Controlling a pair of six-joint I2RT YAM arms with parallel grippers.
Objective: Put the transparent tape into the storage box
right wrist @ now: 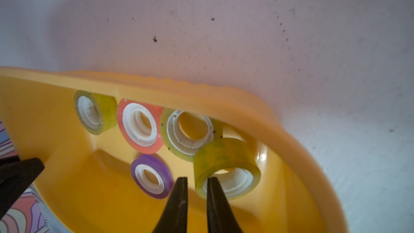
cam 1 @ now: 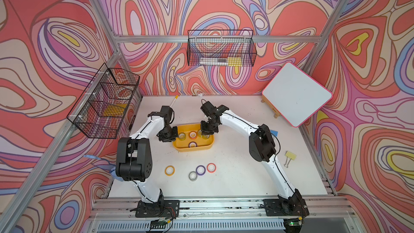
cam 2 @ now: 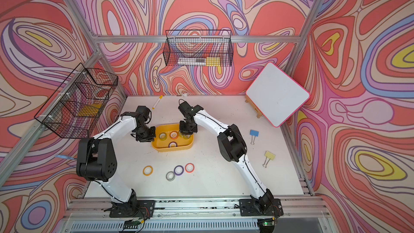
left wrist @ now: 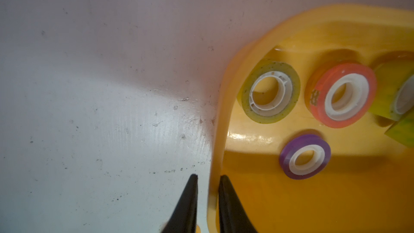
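Note:
The yellow storage box [cam 2: 172, 148] holds several tape rolls: yellowish ones [left wrist: 269, 116], an orange-red one [left wrist: 321, 103] and a purple one [left wrist: 293, 164]. My left gripper is shut on the box's left wall, one finger outside and one inside. My right gripper is inside the box's right end, part open, its fingertips at a yellowish roll [right wrist: 224, 151] lying near the right wall. Whether that roll is held I cannot tell.
Loose orange, grey, purple and red rings [cam 1: 169, 173] lie in front of the box. A whiteboard [cam 1: 296, 92] stands at the back right, with binder clips [cam 2: 269, 155] along the right. Wire baskets [cam 1: 221, 47] hang at the back and left.

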